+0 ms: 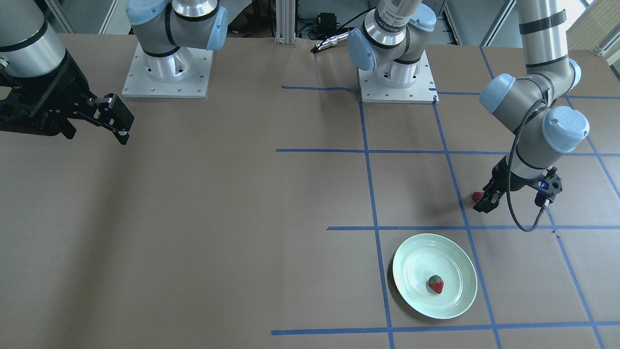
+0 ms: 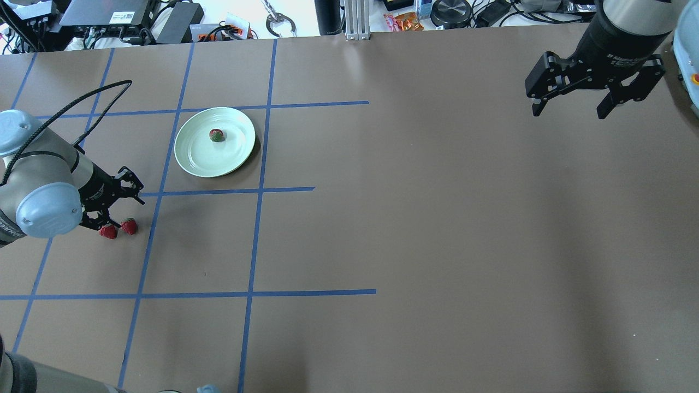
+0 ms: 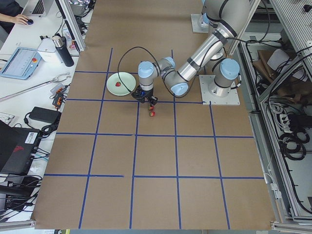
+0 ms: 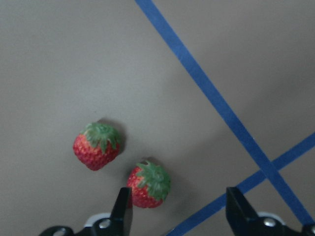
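Two red strawberries lie close together on the taped floor of the table: one [image 4: 96, 146] upper left in the wrist view, the other [image 4: 147, 184] lower, between my open fingertips near the left one. In the top view they [image 2: 129, 226] sit just below my gripper [image 2: 128, 212]. In the front view my gripper partly hides them. My gripper is open, nothing held. A pale green plate [image 1: 419, 261] holds one strawberry [image 1: 436, 286], nearer the front camera.
Blue tape lines grid the table [image 2: 426, 229]. Another arm's black gripper [image 1: 104, 116] hangs at the far side from mine; other arm bases [image 1: 168, 84] stand at the table's edge. The middle is clear.
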